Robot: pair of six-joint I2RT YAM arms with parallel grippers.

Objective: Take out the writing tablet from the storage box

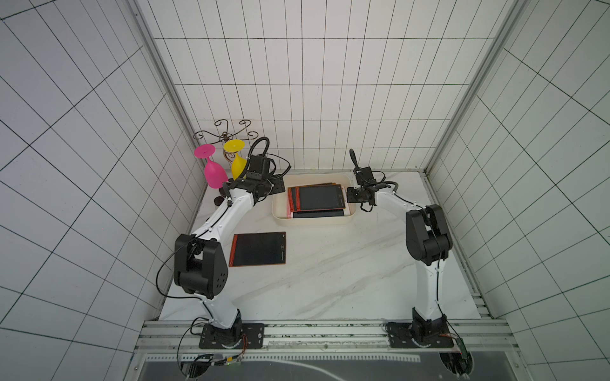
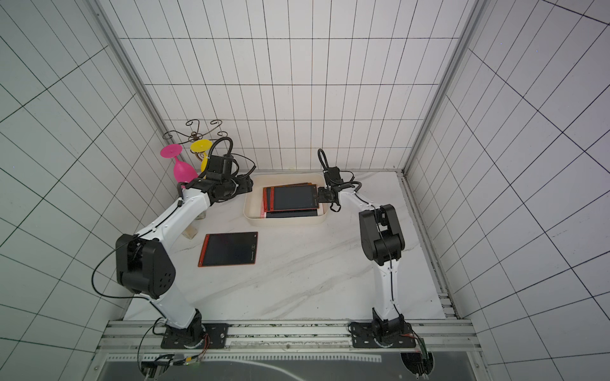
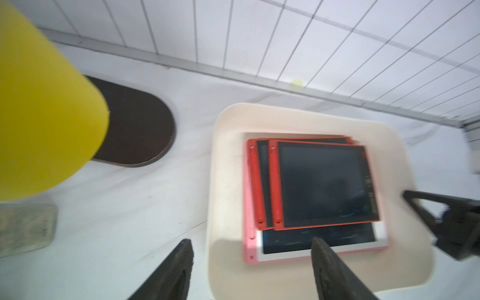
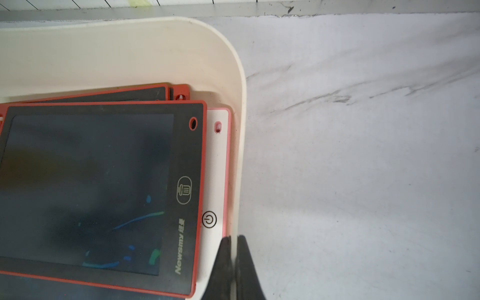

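Note:
A cream storage box (image 1: 279, 212) holds a stack of tablets: a red-edged writing tablet (image 1: 319, 198) on top, another red one and a pink-white one (image 4: 216, 165) beneath. My left gripper is raised at the box's left side, fingers apart with nothing between them. My right gripper is shut at the box's right rim, its fingertips close together on or just over that wall.
A red-edged tablet (image 1: 258, 249) lies on the table at front left. Pink (image 1: 215, 174) and yellow (image 1: 239, 168) wine glasses hanging upside down on a stand are at back left. The front centre and right are clear.

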